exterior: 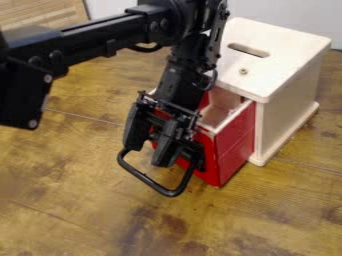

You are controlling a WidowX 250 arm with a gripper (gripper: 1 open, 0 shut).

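Note:
My black gripper reaches down at the front of a red drawer, which is pulled out from a white wooden cabinet. Gripper parts and a bent black bar cover much of the drawer's left side and front. The fingertips are hard to make out, so I cannot tell whether they are open or shut, or whether anything is between them.
A wooden floor spreads around the drawer, clear at the left and front. A light tan wooden board lies at the back left. A wall stands behind the cabinet.

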